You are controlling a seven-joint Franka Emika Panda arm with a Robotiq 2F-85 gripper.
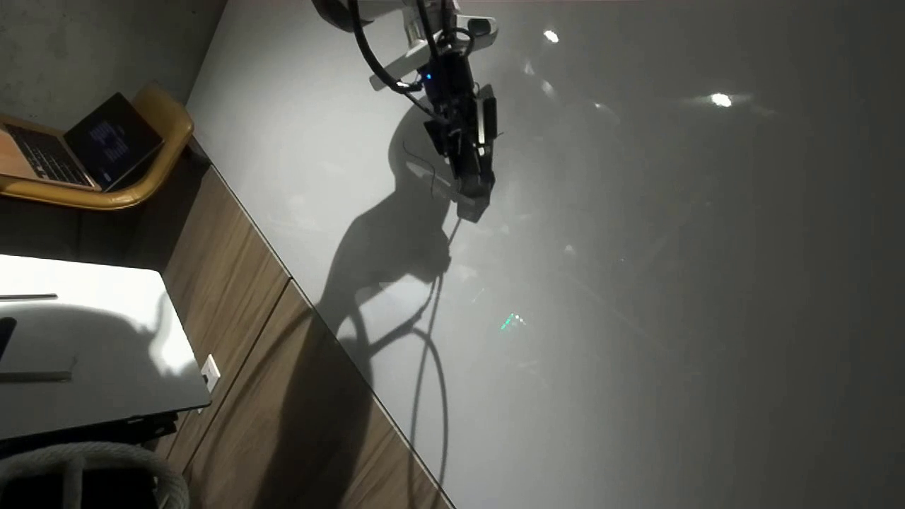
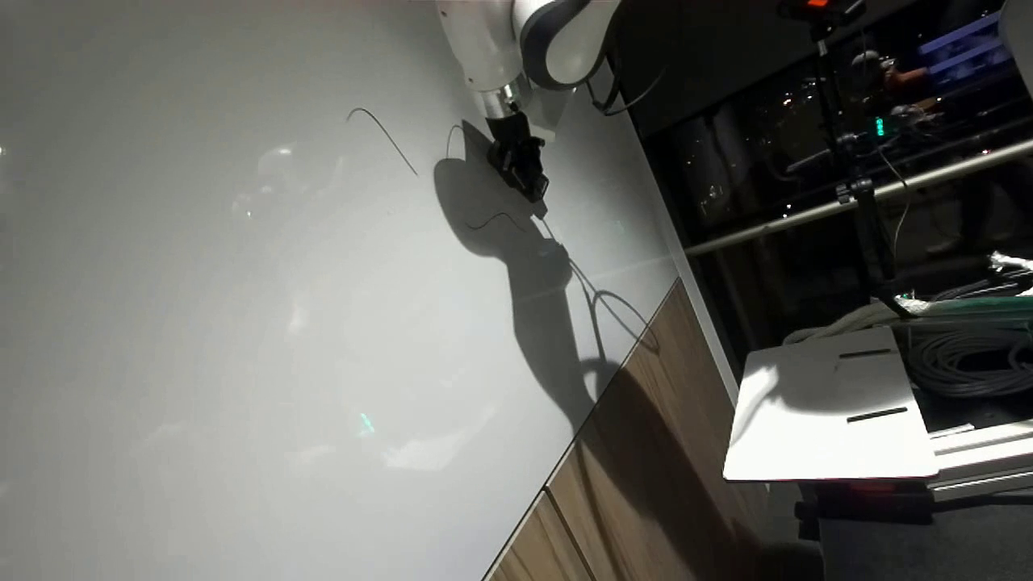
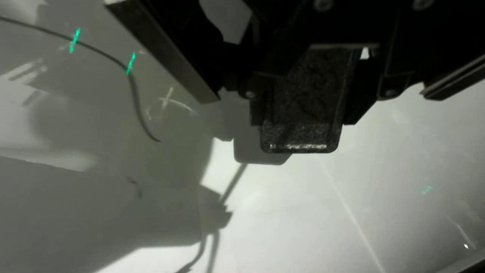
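Note:
My gripper (image 1: 476,182) is shut on a dark, rounded rectangular block (image 3: 300,129), possibly an eraser. In the wrist view the block sticks out beyond the fingertips, over the pale whiteboard (image 3: 386,168) and beside its own shadow. Whether it touches the board cannot be told. Thin dark pen strokes show on the board: a curved line (image 2: 382,135) stands clear to the left of the gripper in exterior view 2. A wavy line (image 2: 494,216) lies within the arm's shadow. In exterior view 1, the arm covers part of the area with the strokes.
Wood panelling (image 1: 242,322) borders the board along its lower edge. Off the board stand a white table (image 2: 828,407) and, in exterior view 1, a laptop (image 1: 80,148) on a yellow-brown chair (image 1: 174,119). The right side of the board is free of obstacles.

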